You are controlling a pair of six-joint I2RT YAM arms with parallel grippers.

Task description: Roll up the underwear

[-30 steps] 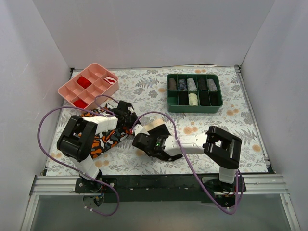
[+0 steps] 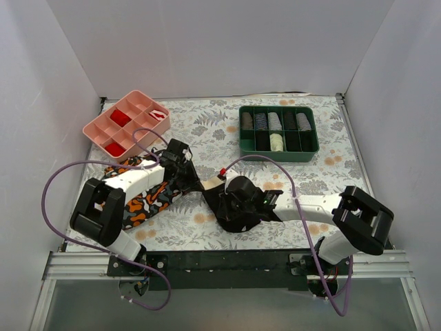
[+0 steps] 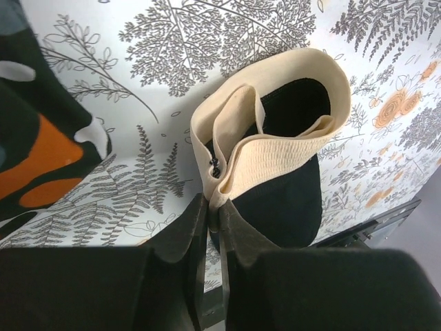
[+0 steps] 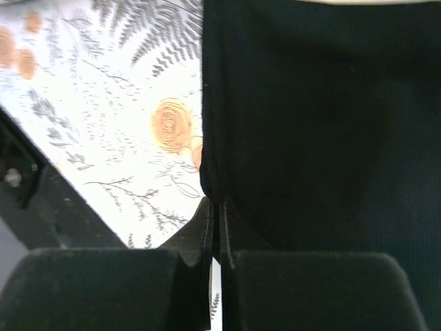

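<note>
The black underwear (image 2: 238, 222) with its beige waistband (image 3: 275, 158) lies on the patterned table between my arms. At a corner of that waistband, my left gripper is shut on the bunched band, which curves open beyond the fingertips in the left wrist view. On the black cloth (image 4: 317, 124), my right gripper is shut on a gathered edge that runs up from its fingertips in the right wrist view. My right hand covers much of the underwear from above.
Orange-and-black patterned cloth (image 2: 141, 208) lies under the left arm. A pink divided box (image 2: 90, 130) with red items stands back left; a green divided box (image 2: 279, 156) with rolled items stands back right. Bare table lies between the boxes.
My right gripper has moved to the right, away from the left one. The waistband beside the left gripper has stayed in sight, and the left arm has shifted slightly.
</note>
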